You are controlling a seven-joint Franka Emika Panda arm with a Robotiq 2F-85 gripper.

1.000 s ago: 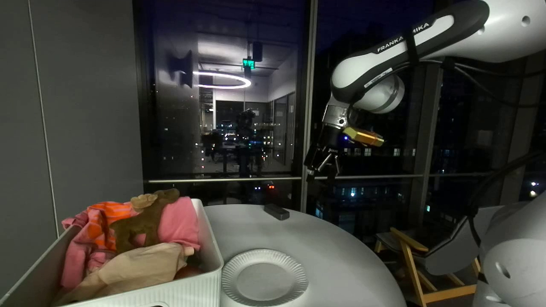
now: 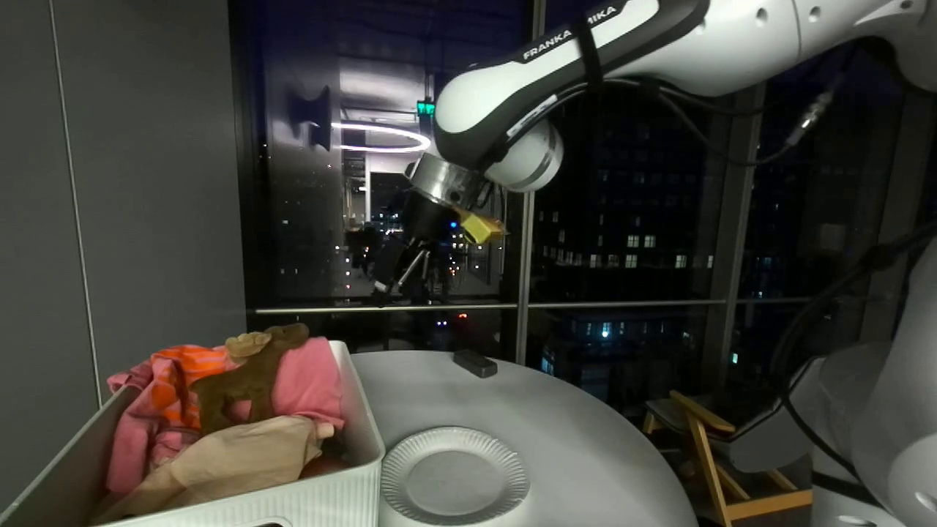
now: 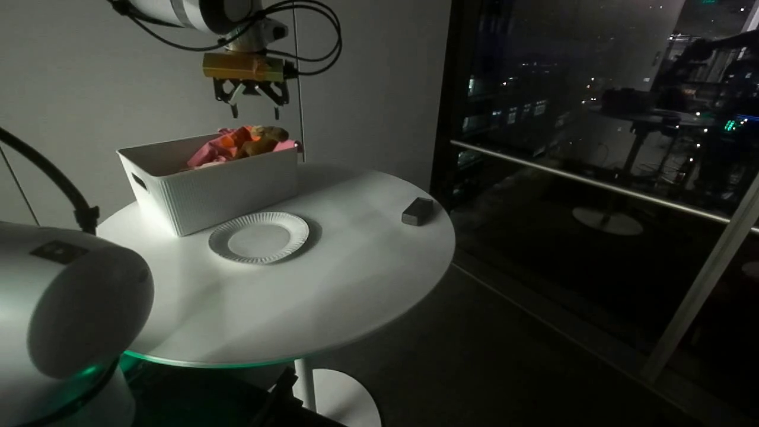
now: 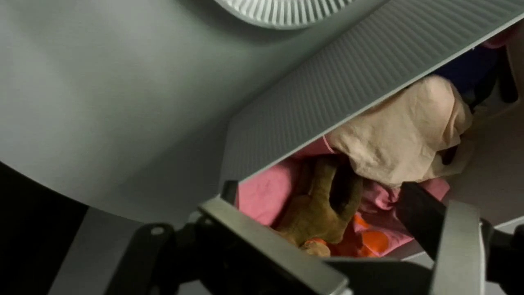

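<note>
My gripper point(image 3: 255, 114) hangs above the far part of the white bin, open and empty. In the wrist view its two fingers point(image 4: 275, 243) stand wide apart, with the bin's contents visible below. A brown plush moose point(image 2: 235, 386) leans on a pink cloth point(image 2: 309, 383) inside the bin, its head above the rim. Beside it lies a pink and orange cloth point(image 2: 180, 373), and a beige cloth point(image 2: 241, 461) covers the near part. The bin point(image 3: 227, 191) has ribbed walls. A white fluted paper plate point(image 3: 260, 238) lies flat next to it, with nothing on it.
A small dark block point(image 3: 418, 211) sits near the round table's point(image 3: 356, 284) edge, well away from the bin. Bare tabletop lies between block and plate. A wall stands close behind the bin, and windows line another side.
In exterior view 1 my arm has moved left, bringing the gripper closer to the bin, and tilted somewhat. The bin, its contents, the plate and the block look unmoved.
</note>
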